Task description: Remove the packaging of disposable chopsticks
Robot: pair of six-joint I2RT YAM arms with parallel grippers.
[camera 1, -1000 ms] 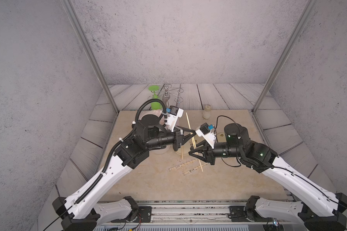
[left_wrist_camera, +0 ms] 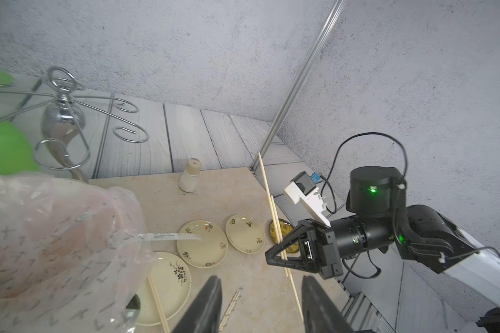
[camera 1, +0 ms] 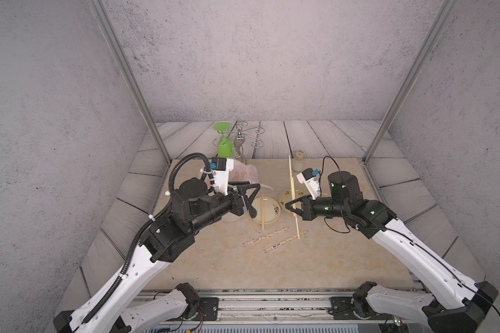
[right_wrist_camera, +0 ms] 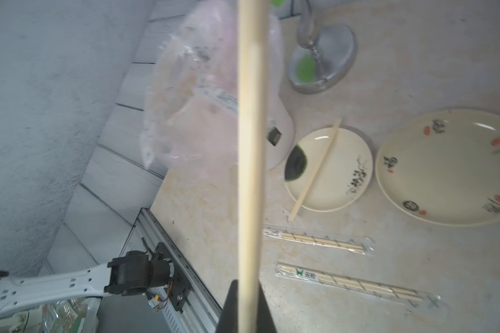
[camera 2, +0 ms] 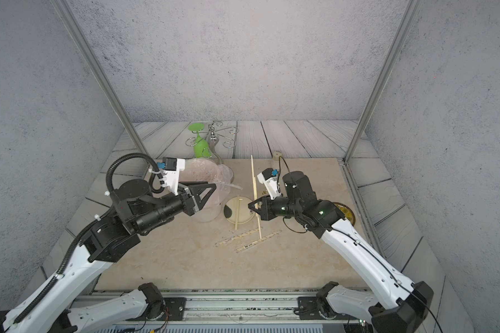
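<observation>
My right gripper (camera 1: 288, 206) is shut on bare wooden chopsticks (left_wrist_camera: 265, 174), held upright above the table. Two sticks show, one tip reaching higher, with no wrapping visible on them. My left gripper is open and empty, apart from the sticks and left of them. A clear plastic strip (left_wrist_camera: 169, 236) sticks out from the pinkish plastic bag (left_wrist_camera: 66, 244); it looks like an empty wrapper. On the table lie two wrapped chopstick packs, a nearer one (right_wrist_camera: 355, 284) and a farther one (right_wrist_camera: 316, 240).
A bare stick (right_wrist_camera: 316, 169) lies across a small plate (right_wrist_camera: 350, 166). Beside it sits a larger plate (right_wrist_camera: 450, 172). A shaker (left_wrist_camera: 189, 174) and wire rack (left_wrist_camera: 66, 105) stand at the back. The front table area (camera 1: 316, 266) is clear.
The left gripper has moved left, away from the chopsticks. The right gripper has moved right and slightly up, carrying the sticks, so the two grippers stand farther apart.
</observation>
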